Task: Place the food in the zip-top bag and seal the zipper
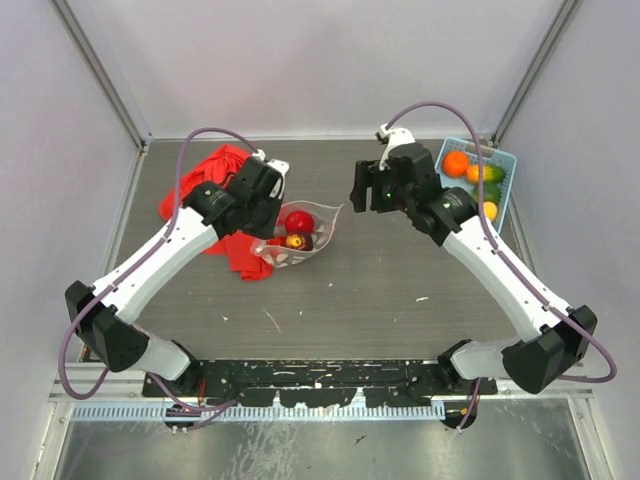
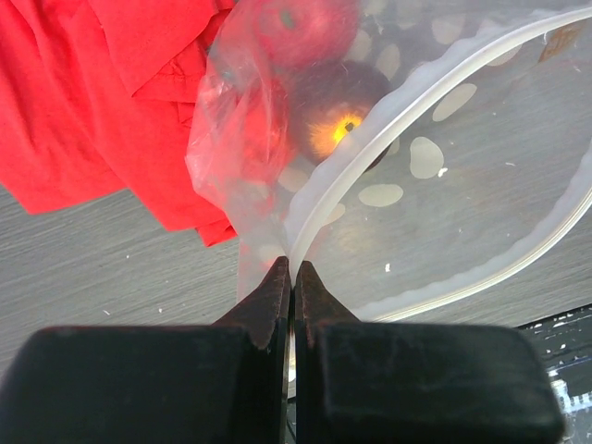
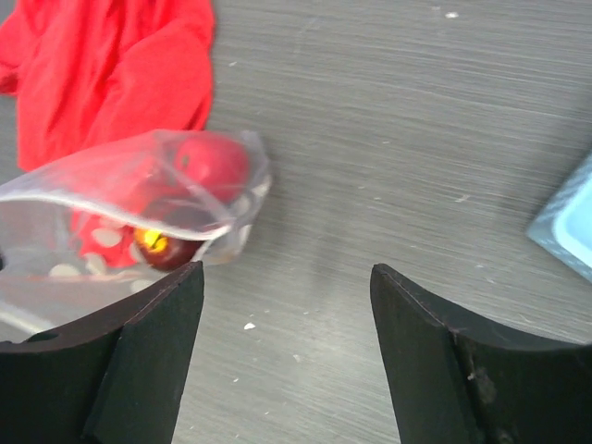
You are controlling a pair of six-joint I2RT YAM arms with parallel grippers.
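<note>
The clear zip top bag [image 1: 322,218] stands with its mouth spread wide, a red round food item [image 1: 298,222] and a dark one with a yellow end [image 2: 335,116] inside it. At the bag's left corner, my left gripper is shut on the zipper rim [image 2: 379,143]. Over bare table to the right of the bag is my right gripper, open, and only tabletop shows between its fingers. The basket [image 1: 513,160] at the back right holds an orange [image 1: 456,163], with more fruit and vegetables partly behind the right arm.
Crumpled red cloth [image 1: 215,172] lies behind and left of the bag, reaching under its left side. The table's front middle [image 1: 340,320] is clear apart from small light marks.
</note>
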